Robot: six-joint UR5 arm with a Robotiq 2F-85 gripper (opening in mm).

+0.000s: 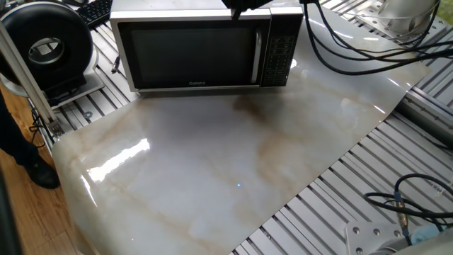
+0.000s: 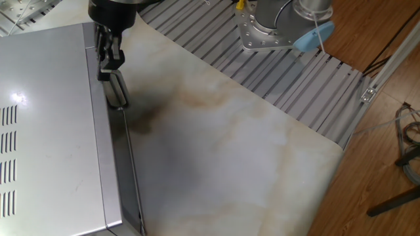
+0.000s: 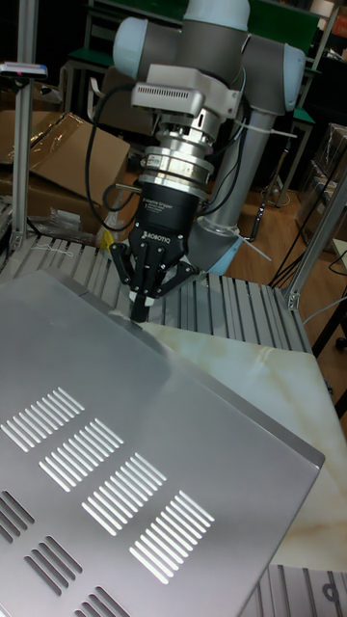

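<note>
A silver microwave (image 1: 202, 60) with a dark glass door stands closed on the marble-patterned sheet. Its upright door handle (image 1: 257, 55) is beside the control panel (image 1: 280, 60). The black gripper (image 1: 237, 13) points down at the microwave's top front edge, slightly left of the handle in this view; most of it is cut off above. In the second exterior view the gripper (image 2: 104, 75) appears close to the upper end of the handle (image 2: 118, 90); contact cannot be made out. The third exterior view shows the gripper (image 3: 141, 307) with its fingertips together, nothing visible between them.
Bare marble-patterned sheet (image 1: 191, 163) lies in front of the microwave. Black cables (image 1: 354, 60) hang to its right. A round black device (image 1: 46, 49) stands at the left. The robot's base plate (image 2: 262, 33) is bolted to the slatted table.
</note>
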